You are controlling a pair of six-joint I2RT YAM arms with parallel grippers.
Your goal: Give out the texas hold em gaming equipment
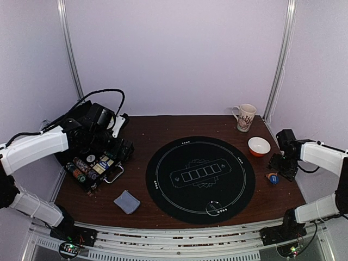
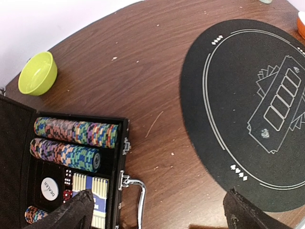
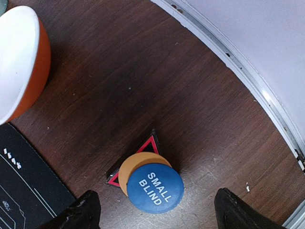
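Observation:
In the right wrist view a blue "SMALL BLIND" button (image 3: pixel 155 188) lies on an orange disc (image 3: pixel 128 167), with a black and red triangular piece (image 3: pixel 150 144) partly hidden under them. My right gripper is above this stack, its parted fingers on either side and apart from it. In the left wrist view the open case (image 2: pixel 123 143) holds rows of chips (image 2: pixel 76 131), a white dealer button (image 2: pixel 49 189), dice and card decks (image 2: pixel 95 193). Over the case's right side hangs my left gripper, open and empty. The round black poker mat (image 1: pixel 163 196) lies mid-table.
An orange and white bowl (image 1: pixel 259 145) and a mug (image 1: pixel 246 117) stand at the back right. A green bowl (image 2: pixel 39 74) sits behind the case. A grey cloth (image 1: pixel 127 202) lies front left. A clear ring-like disc (image 1: pixel 213 208) rests on the mat's front; its middle is bare.

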